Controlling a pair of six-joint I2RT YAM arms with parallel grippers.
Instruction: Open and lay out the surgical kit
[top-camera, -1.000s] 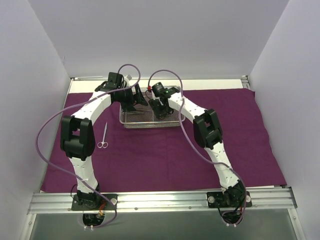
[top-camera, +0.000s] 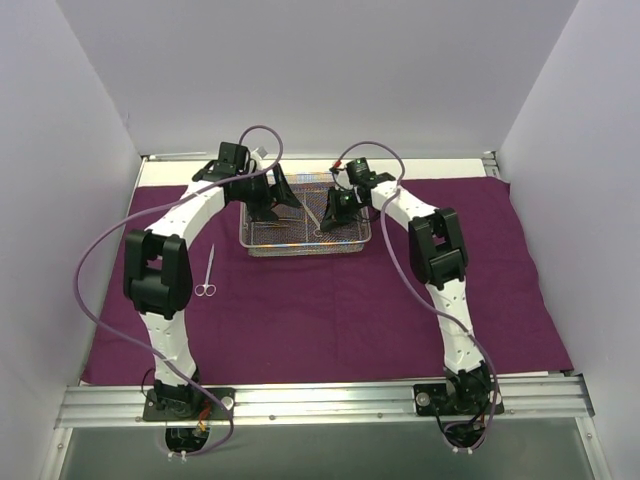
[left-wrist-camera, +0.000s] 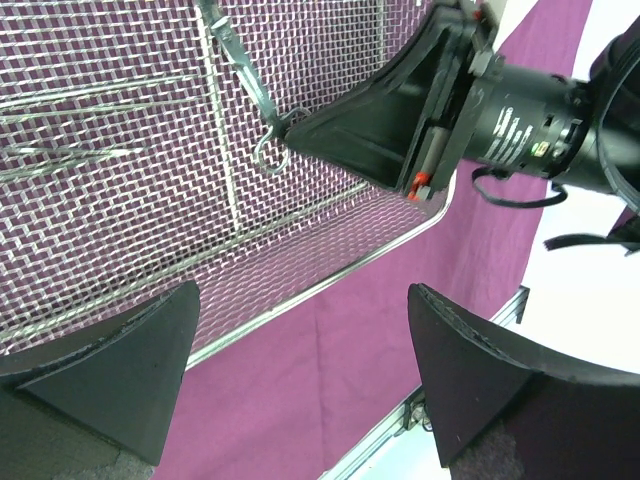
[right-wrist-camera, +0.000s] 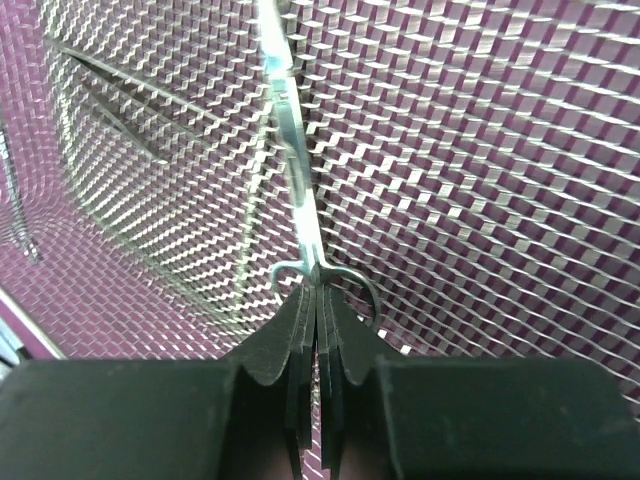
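Note:
A wire mesh basket (top-camera: 300, 250) stands at the back middle of the purple cloth. Inside it lies a slim silvery instrument with ring handles (right-wrist-camera: 303, 190), its ring end toward the basket's front. My right gripper is shut, its tips right at the rings; nothing shows clearly held between them. From the side, the left wrist view has those tips beside the rings of the instrument (left-wrist-camera: 248, 80). Over the basket's left part my left gripper stands open and empty. Scissors (top-camera: 209, 275) lie on the cloth left of the basket.
More thin instruments (left-wrist-camera: 90, 95) lie in the basket's left part. The purple cloth (top-camera: 310, 320) is bare in front of the basket and on the right. Basket walls rise close around both grippers, and the two grippers are near each other.
My right gripper has moved rightward over the basket, uncovering the ringed instrument. The left arm has barely moved.

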